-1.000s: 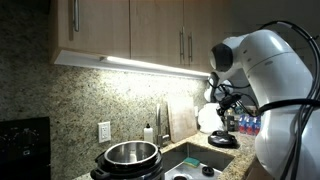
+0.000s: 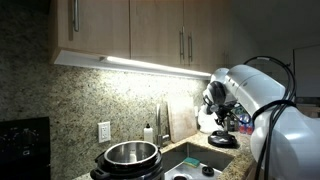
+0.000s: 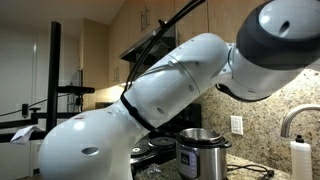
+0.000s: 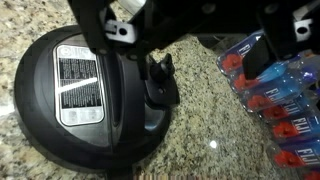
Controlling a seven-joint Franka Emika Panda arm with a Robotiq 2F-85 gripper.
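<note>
A round black lid (image 4: 90,100) with a raised handle (image 4: 127,95) and a printed label fills the left of the wrist view, lying on the granite counter. In exterior view 1 the same lid (image 2: 224,139) shows on the far right of the counter. My gripper is open above it, its dark fingers spread wide at the top of the wrist view with no object between them. The pressure cooker pot (image 2: 131,154) stands uncovered at the near end of the counter; its steel body (image 3: 203,157) also appears in exterior view 2.
Several water bottles (image 4: 285,110) in a pack stand right of the lid in the wrist view. Between pot and lid lies the sink (image 2: 195,157), with a faucet (image 2: 161,125) behind it. Cabinets (image 2: 155,30) hang above the counter.
My arm has come down and swung somewhat left in exterior view 1, bringing the gripper lower over the lid. The lid and pot appear unmoved.
</note>
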